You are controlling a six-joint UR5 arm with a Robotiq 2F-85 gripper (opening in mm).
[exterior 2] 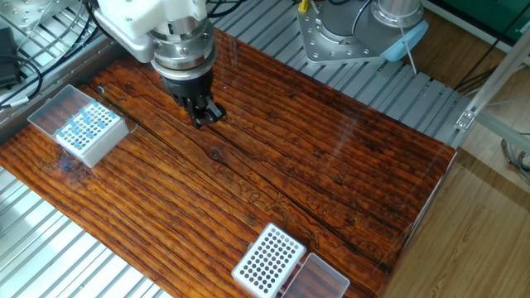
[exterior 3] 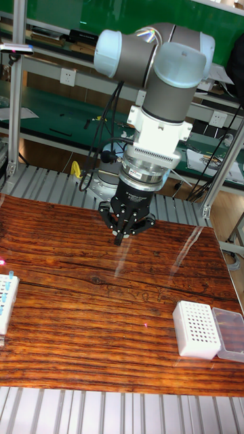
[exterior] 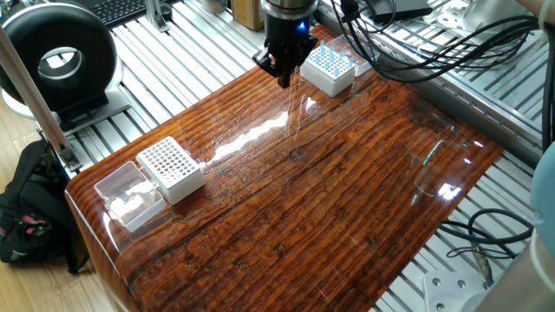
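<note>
My gripper hangs over the table with its black fingers pointing down. In exterior view 3 the fingertips of the gripper meet, and nothing shows between them. A white rack with several blue tips stands at the table's far end in exterior view 1, its clear lid open; the gripper is beside it in that view. This blue-tipped rack sits at the left in exterior view 2, well apart from the gripper. At the opposite end is a second white rack, its holes empty and its clear lid open.
The glossy brown table is bare between the two racks. Black cables run beside its far edge. A slatted metal bench surrounds the table, and a black ring-shaped object stands to the left.
</note>
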